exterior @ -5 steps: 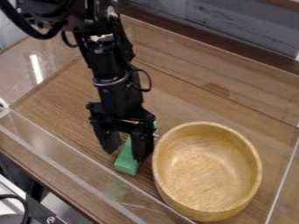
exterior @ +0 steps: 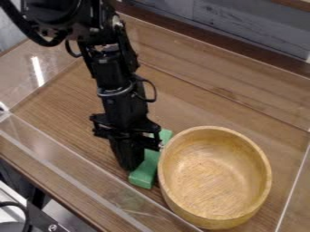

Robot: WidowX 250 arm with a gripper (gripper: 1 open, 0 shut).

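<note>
My black gripper (exterior: 129, 154) is lowered to the wooden table just left of a green block (exterior: 148, 178); it looks shut, and I see nothing clearly between its fingers, though the tips are dark and partly hidden. The green block lies between the gripper and a round wooden bowl (exterior: 215, 177), close against the bowl's left side.
The wooden table (exterior: 218, 86) is clear behind and to the left of the arm. Its front edge, with a transparent strip, runs along the lower left, and a grey plank wall stands at the back.
The gripper has shifted slightly down, off the green block, which now shows more fully beside it.
</note>
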